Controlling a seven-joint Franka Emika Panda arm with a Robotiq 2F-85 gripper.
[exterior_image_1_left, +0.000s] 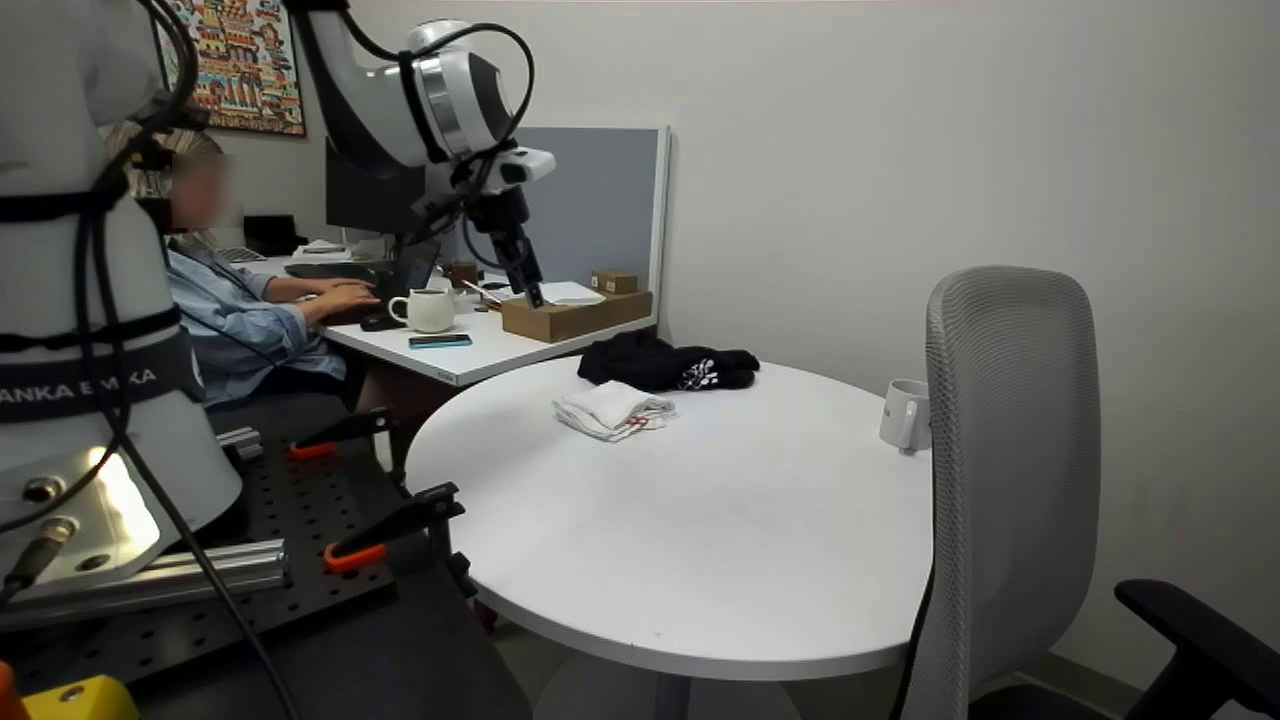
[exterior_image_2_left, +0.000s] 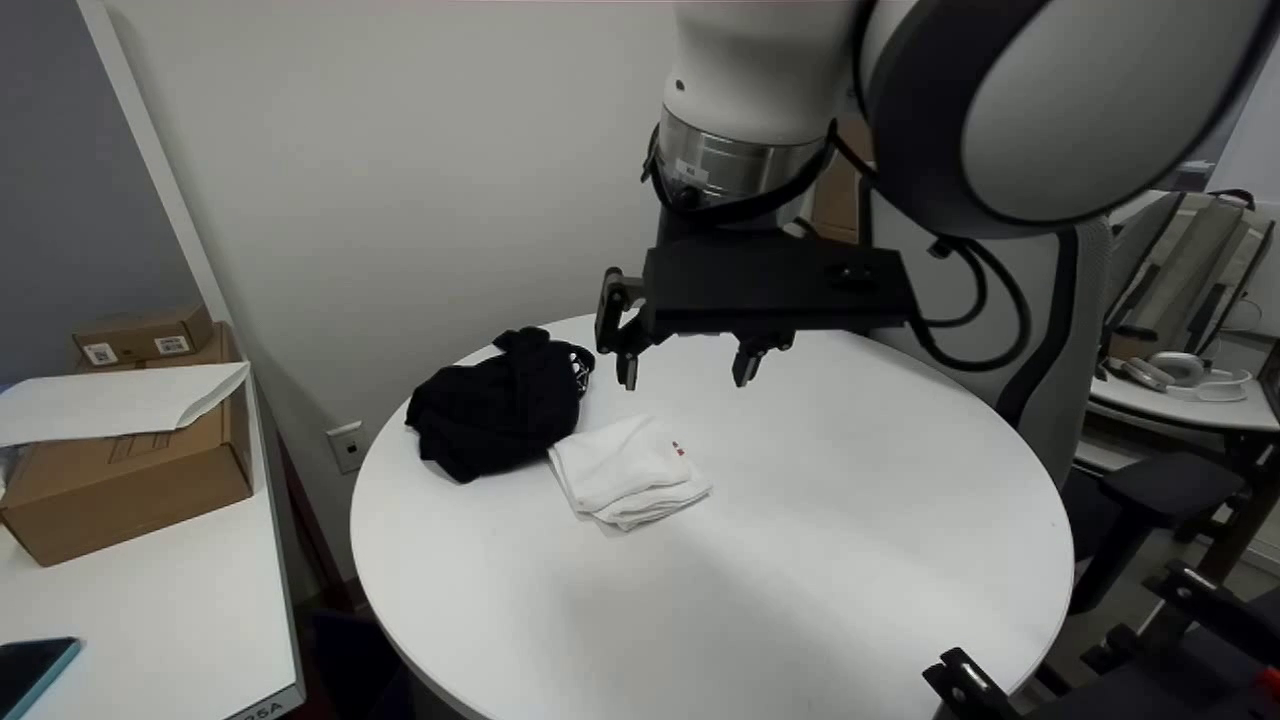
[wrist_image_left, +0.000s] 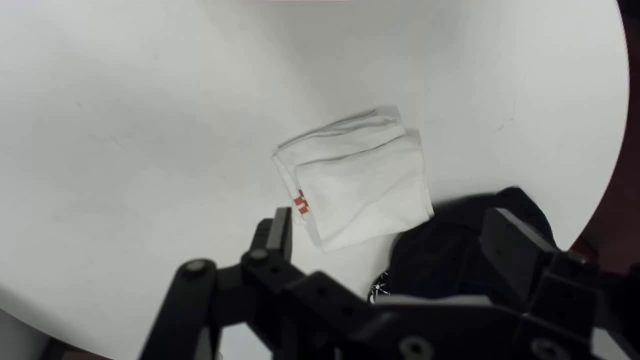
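Above the round table, my gripper (exterior_image_2_left: 686, 370) stands open, its fingers (exterior_image_2_left: 627, 370) well apart and nothing between them. A folded white cloth (wrist_image_left: 366, 186) with a small red mark lies flat on the table; the gripper is clear of it. Beside the cloth is a crumpled black garment (exterior_image_2_left: 498, 406) with a white print. In the wrist view one of my fingers (wrist_image_left: 279, 231) appears left below the cloth, while the other overlaps the black garment (wrist_image_left: 462, 252), hiding part of it.
The white table (exterior_image_1_left: 708, 540) is mostly bare toward the front. A white mug (exterior_image_1_left: 905, 415) stands at its right edge, partly behind the grey chair (exterior_image_1_left: 1014, 456). On the adjoining desk are a cardboard box (exterior_image_1_left: 576, 314), a cream mug (exterior_image_1_left: 426, 310) and a phone (exterior_image_1_left: 440, 341). A person sits there.
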